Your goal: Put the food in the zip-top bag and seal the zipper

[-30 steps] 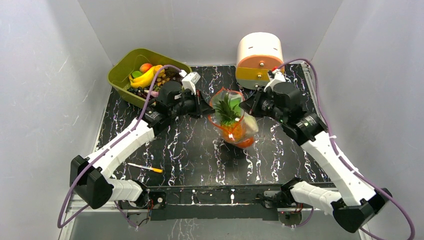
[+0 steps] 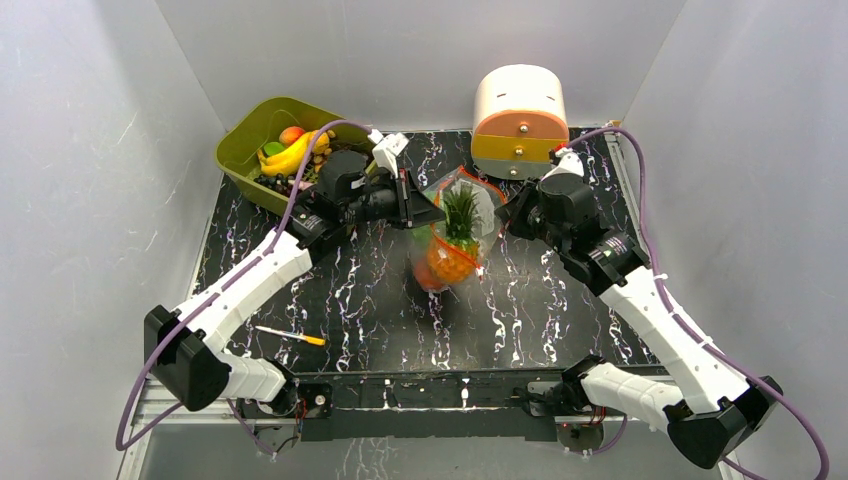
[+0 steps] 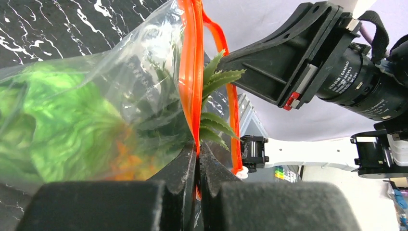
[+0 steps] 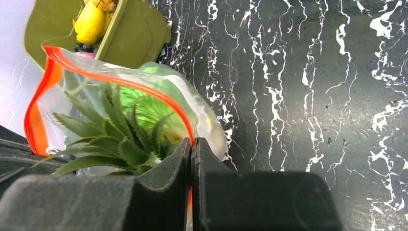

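Both grippers hold the clear zip top bag (image 2: 481,226) up over the table by opposite sides of its orange-edged mouth. Inside are a pineapple (image 2: 452,262), its leaves (image 4: 118,137) reaching up to the opening, and a leafy green food (image 3: 57,120). My left gripper is shut on the orange zipper strip (image 3: 191,72); the strip runs down between its fingers. The right gripper likewise pinches the bag's edge, the orange strip passing into its closed fingertips. Between the two grippers the bag's mouth gapes wide.
A green basket (image 2: 232,155) with bananas (image 2: 287,157) and other fruit stands at the back left. At the back right is a small drawer cabinet (image 2: 520,100). A marker (image 2: 291,335) lies front left. The table's front middle is clear.
The hanging bag has swung left, its bottom moving from right of centre to about the centre. Both grippers have shifted slightly right and kept hold of the rim.
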